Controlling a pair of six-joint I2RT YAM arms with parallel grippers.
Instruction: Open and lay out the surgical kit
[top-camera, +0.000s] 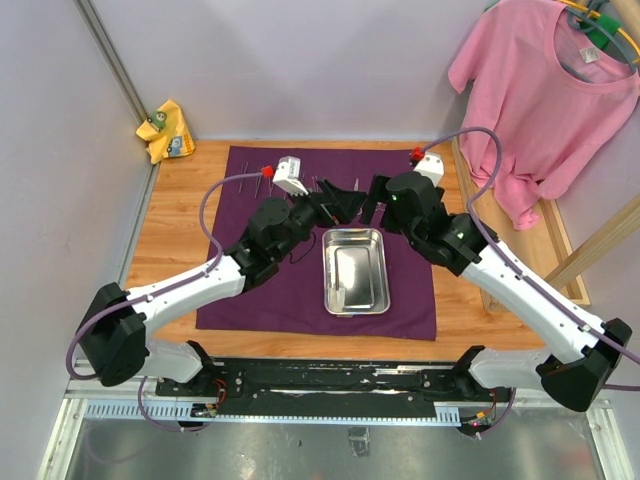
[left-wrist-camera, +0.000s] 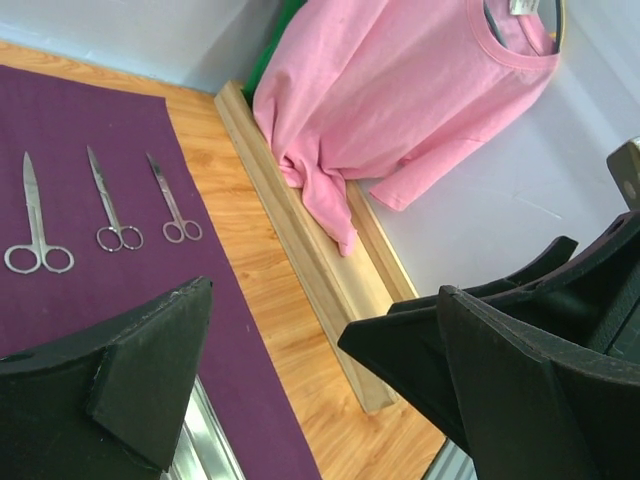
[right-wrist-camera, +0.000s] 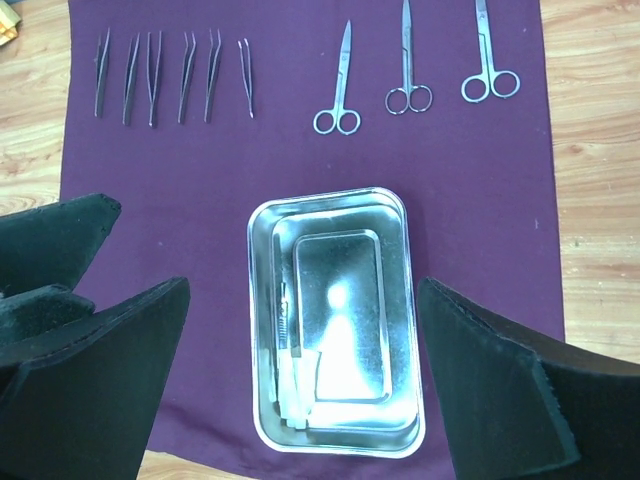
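Observation:
A purple cloth (right-wrist-camera: 480, 200) lies spread on the wooden table. A steel tray (right-wrist-camera: 385, 205) sits on it, holding several thin pale items (right-wrist-camera: 294, 395). Along the cloth's back lie several tweezers (right-wrist-camera: 154, 85) in a row and three scissors, the left (right-wrist-camera: 340, 105), middle (right-wrist-camera: 407, 70) and right (right-wrist-camera: 485, 60), laid parallel. My left gripper (top-camera: 345, 200) and my right gripper (top-camera: 376, 202) stand open, close together above the cloth just behind the tray, with nothing seen between their fingers.
A pink shirt (top-camera: 530, 90) hangs over a wooden stand (left-wrist-camera: 310, 280) at the right. A yellow bag (top-camera: 170, 135) lies at the back left. Bare table shows either side of the cloth.

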